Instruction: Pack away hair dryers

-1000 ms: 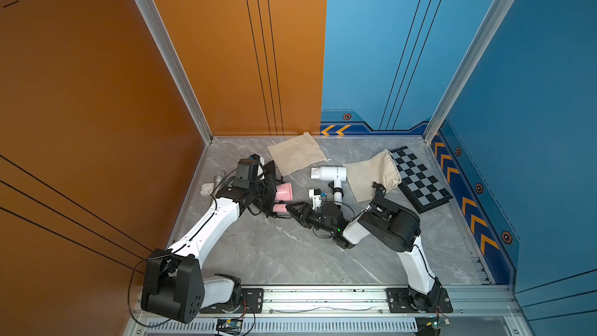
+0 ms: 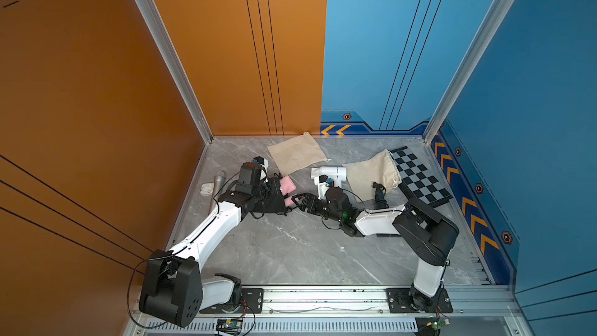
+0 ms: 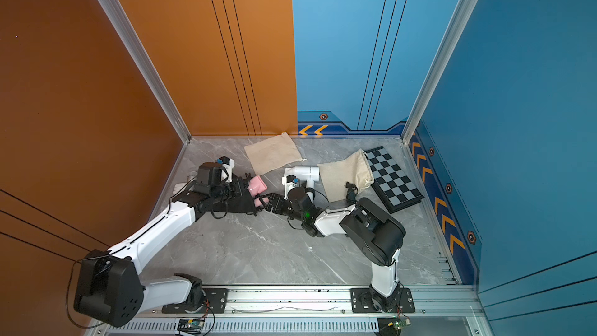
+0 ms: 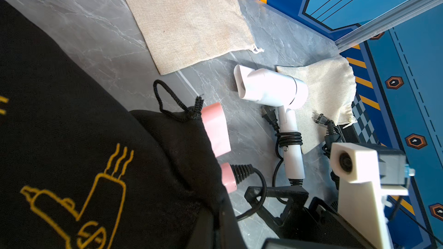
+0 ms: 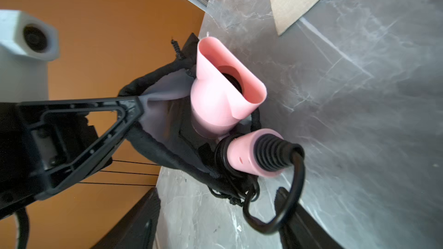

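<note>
A pink hair dryer (image 5: 217,96) sits partly inside a black drawstring bag (image 4: 115,170); its nozzle and handle end stick out of the mouth. My left gripper is shut on the bag's rim, holding the fabric. In the right wrist view, my open right gripper faces the mouth, with nothing gripped. The dryer's black cord loop hangs by one right finger (image 5: 300,226). A white hair dryer (image 4: 276,87) lies on the table with its cord wound round the handle.
A flat beige bag (image 2: 297,153) lies at the back and another beige bag (image 2: 370,174) to the right, a black plug on it. A checkered board (image 2: 423,177) is at the far right. The front table is clear.
The pink dryer has gone deeper into the bag and turned with it. My right gripper is still near the mouth, its arm now swung outward to the right.
</note>
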